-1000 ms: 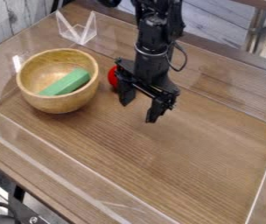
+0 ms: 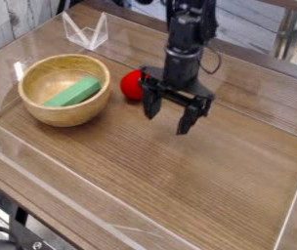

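Note:
The black robot arm stands at the back middle of the wooden table, its gripper (image 2: 172, 115) low over the table, to the right of a red round object (image 2: 132, 88). The fingers point down and look apart, with nothing visible between them. A wooden bowl (image 2: 44, 88) at the left holds a green block (image 2: 75, 91). The red object lies just right of the bowl, partly behind the arm.
A clear V-shaped stand (image 2: 86, 34) is at the back left. The front and right of the wooden table (image 2: 178, 195) are clear. A ledge runs along the back right.
The arm has shifted and turned, its lower part moving back and to the right from where it stood a second ago. The bowl and its block are unchanged.

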